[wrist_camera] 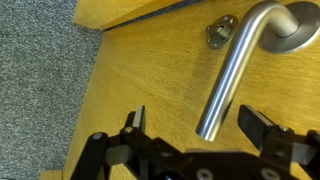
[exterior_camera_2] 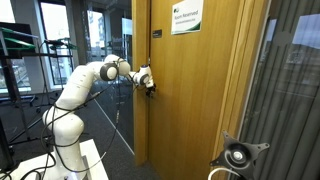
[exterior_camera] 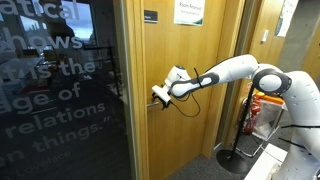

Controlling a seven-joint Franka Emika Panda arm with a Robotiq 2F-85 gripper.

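A silver lever handle [wrist_camera: 237,68] runs diagonally through the wrist view, from its round rosette at the upper right to a free end near the middle. My gripper stands open, one black finger on each side of the handle's free end. Space shows between the left finger and the metal; whether the right one touches it I cannot tell. A wooden door [exterior_camera: 186,125] carries the handle. In the second exterior view the gripper [exterior_camera_2: 149,88] is close against the door [exterior_camera_2: 185,100], with the handle hidden behind it.
A round lock cylinder [wrist_camera: 221,31] sits beside the handle. The wooden door frame [exterior_camera: 139,100] stands next to a dark lettered panel [exterior_camera: 60,100]. A post with a round black base [exterior_camera: 234,160] is on the floor near the arm. A sign [exterior_camera_2: 187,16] hangs high on the door.
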